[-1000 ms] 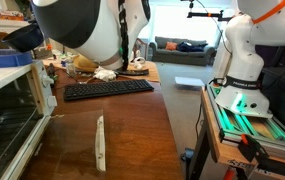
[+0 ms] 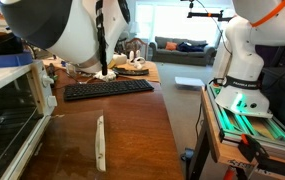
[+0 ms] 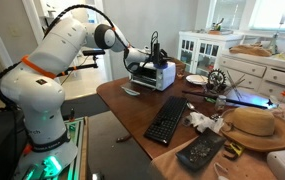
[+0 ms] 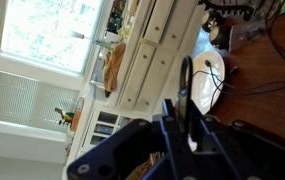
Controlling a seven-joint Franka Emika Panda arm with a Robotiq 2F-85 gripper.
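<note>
A dark, glossy, narrow piece like a handle [image 4: 187,85] stands upright between the fingers in the wrist view. My gripper is at the bottom middle of that view, around or right against this piece. Whether the fingers press on it cannot be made out. In exterior view 2 the dark gripper [image 3: 155,47] is at the far end of the arm, above a silver oven-like box [image 3: 152,78]. Exterior view 1 shows a black pan- or bowl-like thing [image 2: 2,44] at the upper left, partly cut off, over the box's top; the white arm hides my fingers there.
On the brown table, a black keyboard [image 3: 166,121] lies near the middle, with a straw hat [image 3: 249,127] and a dark flat tray [image 3: 200,150] towards the near right. A pale strip [image 2: 100,143] lies in front of the box. Much of the tabletop is bare.
Across exterior view 1, the white arm has shifted left and come lower. The black pan-like thing has moved left along with it, towards the frame's edge. Keyboard and pale strip stay put.
</note>
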